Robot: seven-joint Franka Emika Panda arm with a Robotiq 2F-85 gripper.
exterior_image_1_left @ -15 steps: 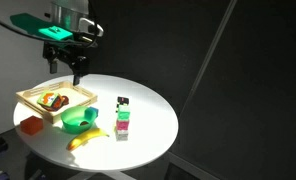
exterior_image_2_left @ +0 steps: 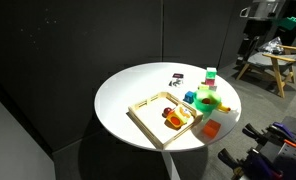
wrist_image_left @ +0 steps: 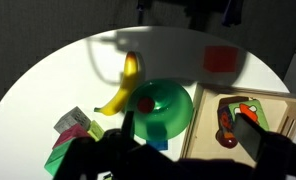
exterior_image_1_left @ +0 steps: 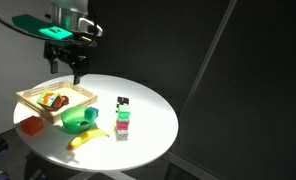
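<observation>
High over the round white table [exterior_image_1_left: 153, 145], my gripper [exterior_image_1_left: 65, 72] hangs open with nothing between its fingers. In the wrist view, the green bowl [wrist_image_left: 173, 100] lies under the gap between the fingers, with a small round red item [wrist_image_left: 146, 104] inside it. A yellow banana [wrist_image_left: 128, 80] rests beside the bowl. The red block [wrist_image_left: 221, 59] lies flat on the table near its edge. A shallow wooden tray [exterior_image_2_left: 143, 121] holds several colourful items. The blue block [exterior_image_1_left: 91, 114] stands close to the bowl, partly hidden in the wrist view.
A stack of green, pink and pale blocks [exterior_image_1_left: 123, 122] rises from the table. Behind it lies a small dark object [exterior_image_1_left: 122, 100]. The table's far side is largely bare. A chair [exterior_image_2_left: 271, 66] stands on the floor beyond the table.
</observation>
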